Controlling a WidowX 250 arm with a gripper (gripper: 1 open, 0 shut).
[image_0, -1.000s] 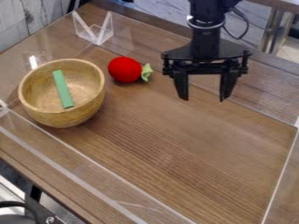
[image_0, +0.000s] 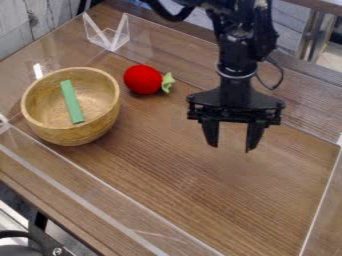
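My black gripper (image_0: 235, 124) is over the middle right of the wooden table, fingers pointing down and spread apart, with nothing visible between them. To its upper left lie a red round object (image_0: 142, 78) with a small green piece beside it. A wooden bowl (image_0: 94, 125) at the left holds a green bar (image_0: 71, 102).
A clear wire-like holder or container (image_0: 104, 32) stands at the back left. The front and right of the table (image_0: 201, 200) are bare. Table edges show along the left and right.
The gripper has come toward the bottom of the view. The bowl, red object and green bar have not moved.
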